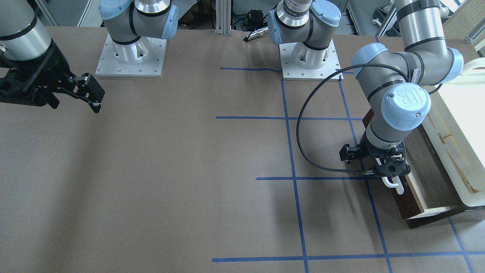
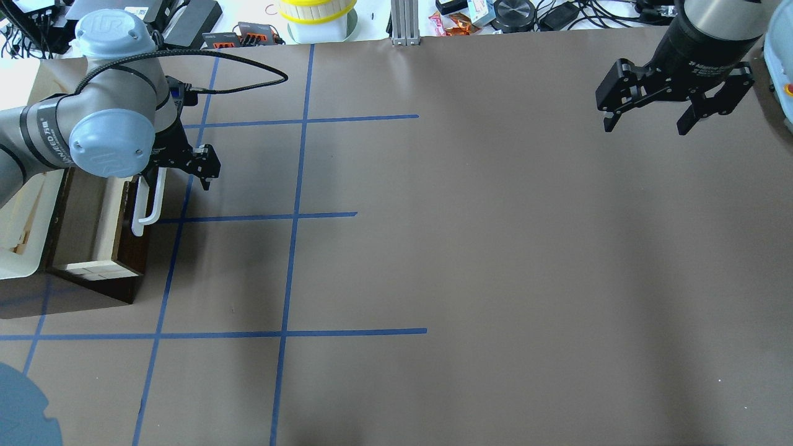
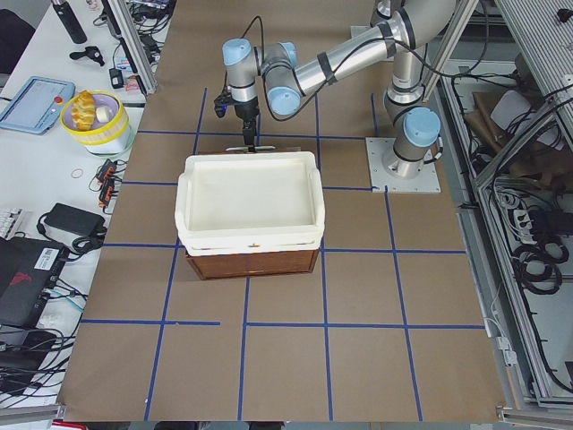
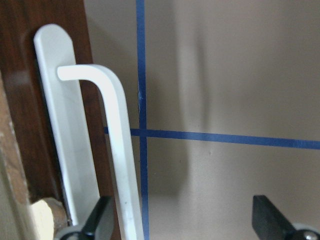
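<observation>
My gripper stands open just over a white handle point(image 4: 120, 140) fixed on the dark wooden front of a box point(image 4: 30, 150). In the wrist view the handle runs lengthwise between the spread fingers, nearer the left one. The front view shows the gripper point(image 1: 367, 161) low at the box's near side, partly hiding the handle point(image 1: 394, 184). The box point(image 3: 251, 265) carries a white tray point(image 3: 249, 202) on top.
A second arm's black gripper point(image 2: 673, 104) hangs over the far side of the table. Most of the taped table surface point(image 1: 191, 173) is bare. A yellow-and-white tub point(image 3: 94, 121) sits on a side bench.
</observation>
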